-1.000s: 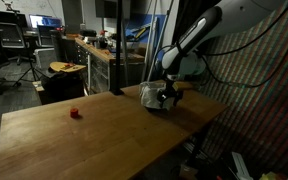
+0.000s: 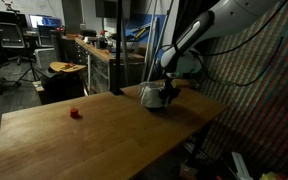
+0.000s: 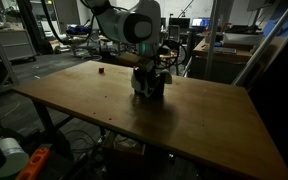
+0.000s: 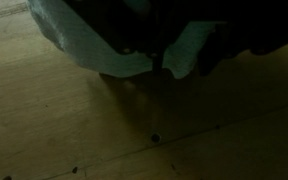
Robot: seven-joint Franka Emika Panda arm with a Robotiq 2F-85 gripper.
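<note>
A pale grey cloth or bag [image 2: 151, 98] sits on a dark object near the far right end of the wooden table in exterior view 1. In exterior view 2 the same pale cloth [image 3: 140, 82] lies over the dark shape, right under the arm. My gripper [image 2: 167, 92] is down at the cloth's right side. Up close, in the wrist view, cloth [image 4: 79, 38] shows on both sides of the dark fingers [image 4: 164, 45]. That view is too dark to tell how the fingers stand or whether cloth is between them.
A small red object [image 2: 74, 113] lies alone on the table's left half. The wooden tabletop [image 2: 94, 145] is otherwise bare in front. A dark post [image 2: 118, 55] rises behind the table, and a ribbed dark curtain [image 2: 259, 80] hangs to the right.
My gripper has shifted slightly at the cloth, and the cloth's outline near it differs a little. The red object has stayed in place.
</note>
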